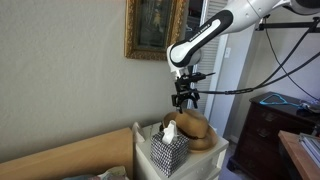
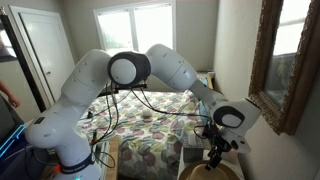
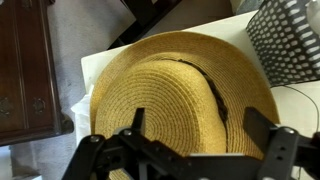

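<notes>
A tan woven hat with a dark band (image 3: 165,100) fills the middle of the wrist view, its brim spread on a white surface. My gripper hangs over the hat, its two dark fingers wide apart with nothing held between them. Seen from the first exterior view, the gripper (image 1: 186,103) is just above the crown of the hat (image 1: 190,124); whether it touches cannot be told. The second exterior view shows the gripper (image 2: 212,158) over the brim of the hat (image 2: 205,174), which the frame's bottom edge cuts off.
Close beside the hat stands a black-and-white patterned tissue box (image 1: 169,153) with a white tissue sticking up. The wall and a gold picture frame (image 1: 130,38) lie behind. A dark wooden dresser (image 1: 262,130) stands to the right, and a bed (image 2: 150,115) lies farther off.
</notes>
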